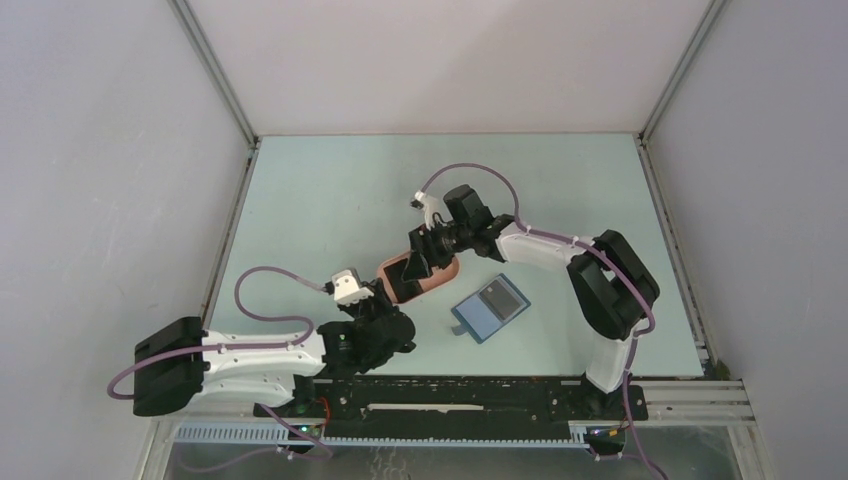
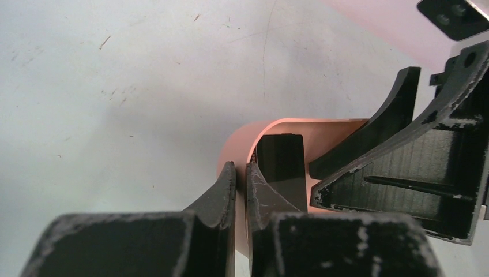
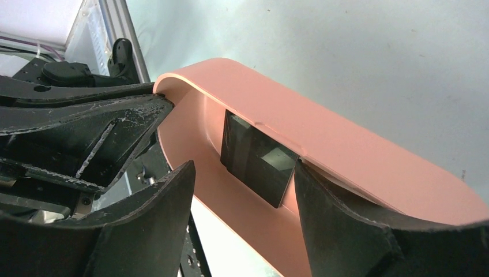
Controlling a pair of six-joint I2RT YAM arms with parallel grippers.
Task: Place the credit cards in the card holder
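A pink oblong holder [image 1: 446, 276] is held between both arms near the middle of the table. A dark card stack [image 3: 257, 156] sits inside it, against one long wall. My left gripper is shut on the holder's end wall, as the left wrist view shows. My right gripper is part open with its fingertips at the holder's interior; one finger reaches in beside the dark cards, and whether it touches them is unclear.
A blue-grey card holder [image 1: 480, 315] with a grey panel lies on the table to the right, below the right arm. The back of the table [image 1: 340, 180] is clear.
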